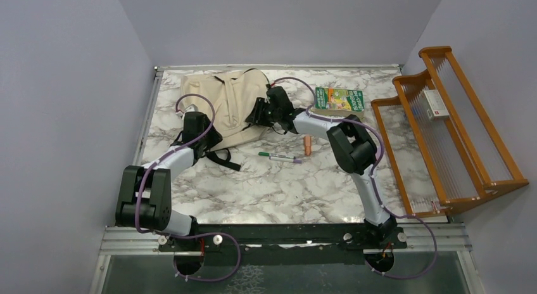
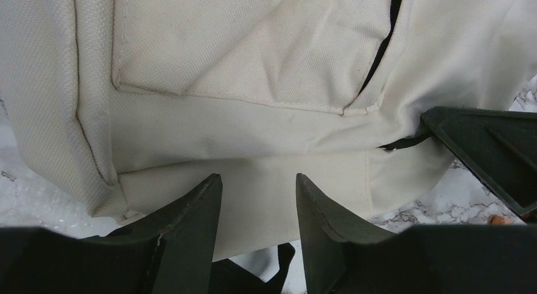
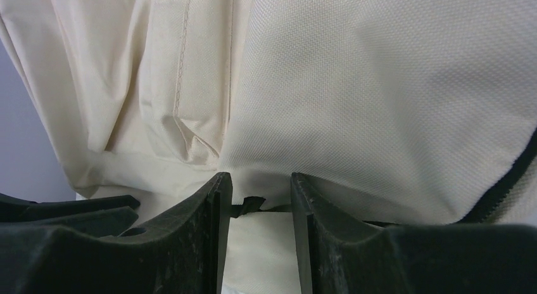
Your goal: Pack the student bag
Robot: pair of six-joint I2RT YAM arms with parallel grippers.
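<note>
The cream cloth bag [image 1: 231, 94] lies flat at the back left of the table, its black strap [image 1: 223, 161] trailing from the near edge. Over the bag's lower left part is my left gripper, its fingers apart and mostly cloth seen beyond them. My right gripper is at the bag's lower right. Its fingers also stand apart, and a small black zipper tab [image 3: 253, 204] shows in the gap. No grip on the tab can be made out. In the left wrist view, a finger of the right gripper reaches the black tab [image 2: 405, 142].
Two slim markers [image 1: 280, 158] and an orange-brown block [image 1: 307, 146] lie right of the bag. A green book [image 1: 339, 99] is at the back right. On the right stands a wooden rack [image 1: 432, 151] holding a white box [image 1: 434, 104]. The front of the table is mostly bare.
</note>
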